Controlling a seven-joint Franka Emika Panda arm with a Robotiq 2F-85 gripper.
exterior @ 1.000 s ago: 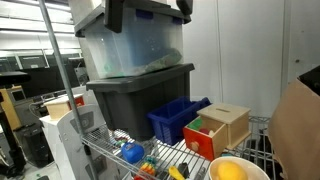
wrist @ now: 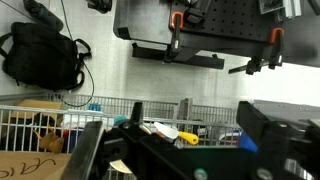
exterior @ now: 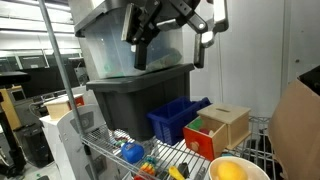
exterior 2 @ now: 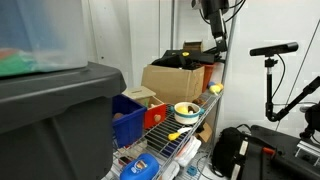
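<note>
My gripper [exterior: 169, 60] hangs above the wire rack in exterior view 1, fingers spread wide with nothing between them. In the wrist view, its two dark fingers [wrist: 95, 148] stand far apart at the bottom. Exterior view 2 has the gripper [exterior 2: 220, 45] high at the right, clear of everything on the rack. Under it on the rack are a white bowl [exterior: 254, 171] with a yellow item [exterior: 231, 171] inside, a blue rounded item [exterior: 132, 152], a blue bin [exterior: 176, 119] and a wooden box [exterior: 223, 125].
A black tote [exterior: 143, 99] carries a clear plastic bin [exterior: 110, 48] at the back left of exterior view 1. A cardboard box [exterior: 300, 125] stands at the right. The wrist view has a black table [wrist: 225, 45] at the top and open floor [wrist: 160, 78] between it and the rack.
In exterior view 1 my gripper has come right and lower over the last second, its fingers staying apart. The things on the rack have not moved.
</note>
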